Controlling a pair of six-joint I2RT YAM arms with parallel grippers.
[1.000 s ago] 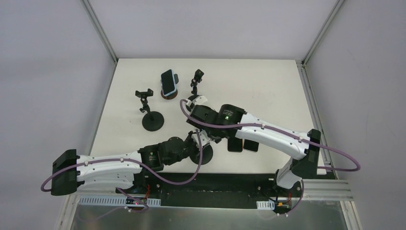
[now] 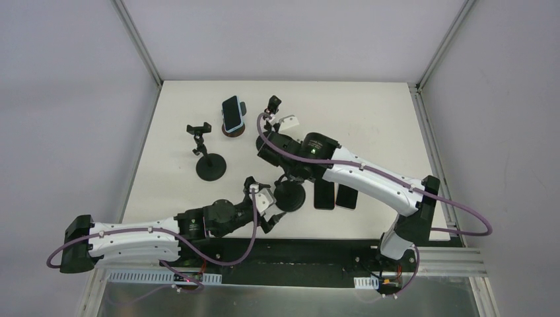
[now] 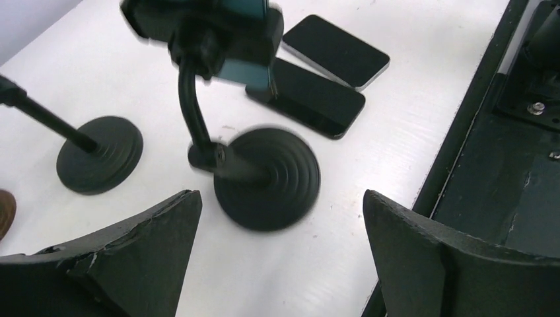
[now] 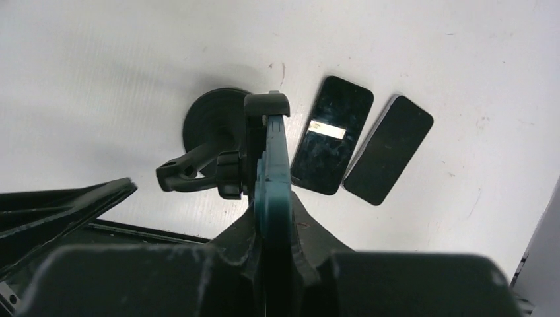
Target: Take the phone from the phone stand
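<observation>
The blue-green phone (image 4: 279,148) sits edge-on in the clamp of a black phone stand (image 4: 216,122). In the right wrist view my right gripper has its fingers against both faces of the phone, below the clamp. The left wrist view shows the stand's round base (image 3: 267,178) and arm blurred, with part of the phone (image 3: 243,71) visible in the clamp. My left gripper is open, its fingers wide apart with nothing gripped, in front of the base. From above, my right arm hides the phone.
Two dark phones (image 2: 323,195) (image 2: 347,197) lie flat to the right of the stand. Behind are an empty stand (image 2: 210,166) on the left, a blue-cased phone (image 2: 232,113) on a brown stand, and another black stand (image 2: 273,105). The table's right side is clear.
My left gripper has opened and drawn back to the left, off the stand. The stand's base has shifted right and away from the front edge. The right gripper has moved slightly.
</observation>
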